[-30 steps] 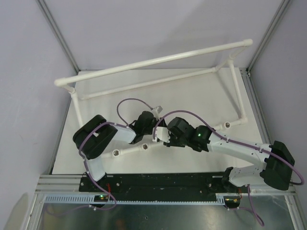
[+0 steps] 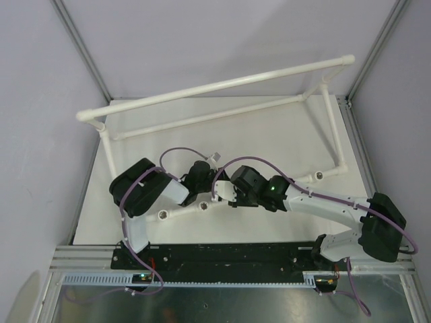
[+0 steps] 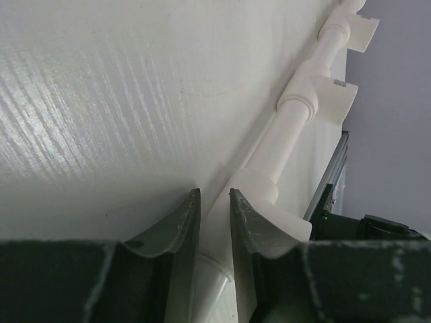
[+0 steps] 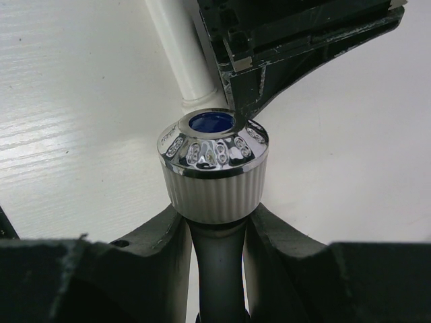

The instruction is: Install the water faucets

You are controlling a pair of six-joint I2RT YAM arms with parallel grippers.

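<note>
Both grippers work at the middle of the front white pipe run [image 2: 178,211]. In the left wrist view my left gripper is shut on the pipe fitting [image 3: 252,185], a white tee with a branch to the right. In the right wrist view my right gripper is shut on a chrome faucet [image 4: 212,161] with a ribbed collar and blue centre, held upright. A black gripper body sits just beyond it, beside a white pipe [image 4: 178,50]. The faucet's lower end is hidden.
A white pipe frame [image 2: 215,83] surrounds the white board [image 2: 175,114] at the back and sides. Other tee fittings [image 2: 318,176] stand on the front run to either side. The board's middle behind the arms is clear.
Both arms have shifted slightly toward the front and left in the top view over the last second. The frame looks unchanged.
</note>
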